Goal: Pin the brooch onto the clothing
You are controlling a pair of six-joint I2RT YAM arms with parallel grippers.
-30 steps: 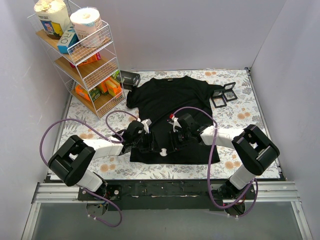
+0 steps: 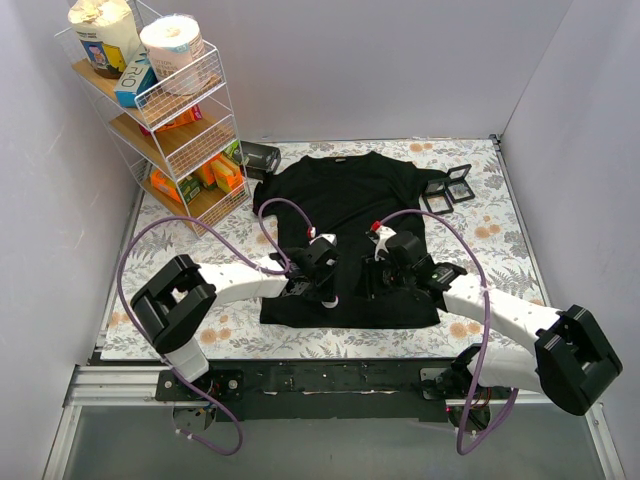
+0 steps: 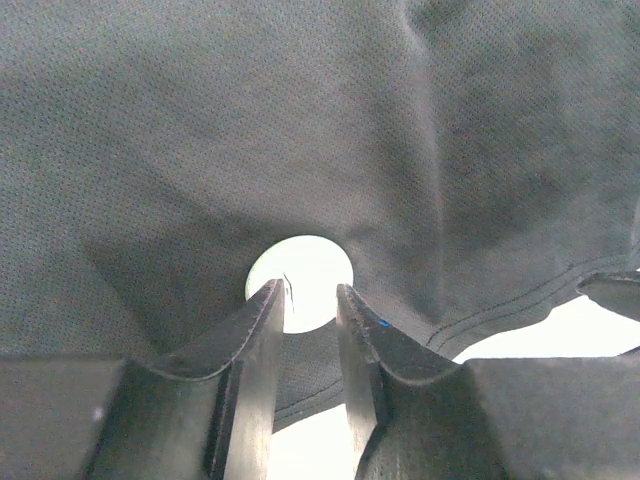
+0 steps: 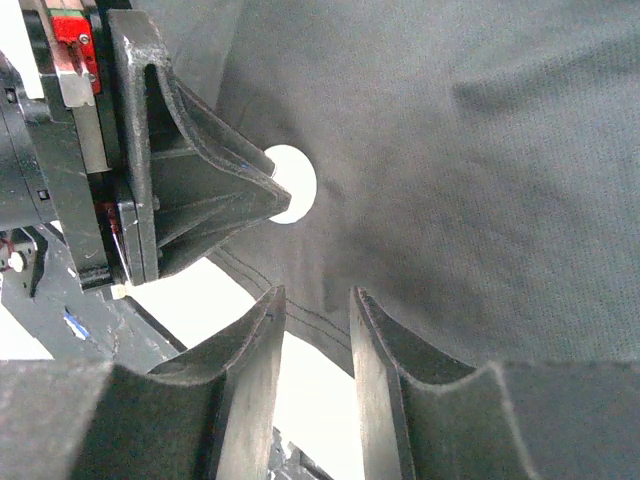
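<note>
Near the lower hem of the black shirt (image 2: 345, 200) lies a round white brooch (image 2: 330, 302), flat on the cloth. In the left wrist view the brooch (image 3: 305, 265) shows just beyond the fingertips of my left gripper, which is part open. Whether those fingers touch it I cannot tell. Seen from the right wrist, the brooch (image 4: 292, 185) is partly covered by the left gripper's fingers (image 4: 215, 190). My right gripper stands open above the shirt, to the right of the brooch, with nothing between its fingers.
A wire shelf (image 2: 200, 150) with boxes and rolls stands at the back left. Black open cases (image 2: 450, 190) lie by the right sleeve. The floral tablecloth (image 2: 500, 260) shows along the right side, with my right arm reaching across it.
My left gripper has moved right, over the brooch. The right gripper has backed away to the right. On the shirt, the brooch stays at about the same place.
</note>
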